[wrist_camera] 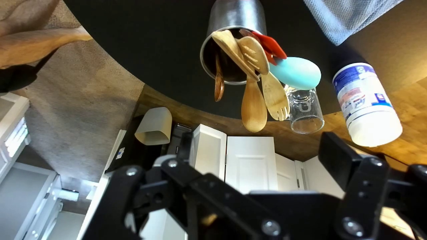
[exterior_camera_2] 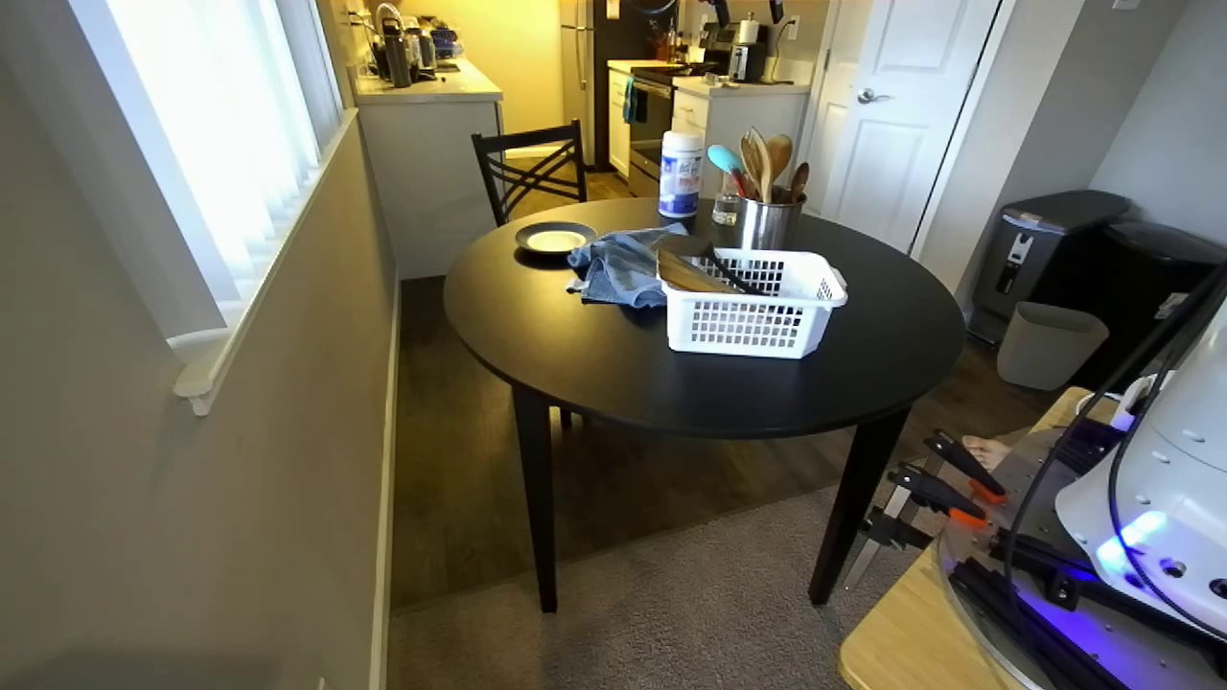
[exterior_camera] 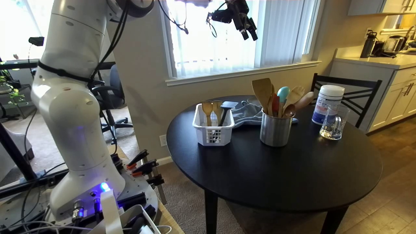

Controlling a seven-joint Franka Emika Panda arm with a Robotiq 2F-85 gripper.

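My gripper (exterior_camera: 250, 35) hangs high above the table, its two fingers apart and nothing between them. On the black round table (exterior_camera: 249, 175) stands a steel canister (exterior_camera: 275, 130) full of utensils: wooden spoons and forks, a red-handled one and a turquoise one (wrist_camera: 298, 73). Left of it in exterior view 1 sits a white basket (exterior_camera: 213, 136), holding wooden utensils and a black one. From the wrist, the canister (wrist_camera: 236, 18) shows beyond the fingertips, well apart from them.
A glass mug (exterior_camera: 333, 124) and a white-and-blue wipes tub (exterior_camera: 328, 104) stand at the table's right. A blue-grey cloth (exterior_camera_2: 627, 266) and a plate (exterior_camera_2: 555, 238) lie near the window side. The table's front is bare in exterior view 1.
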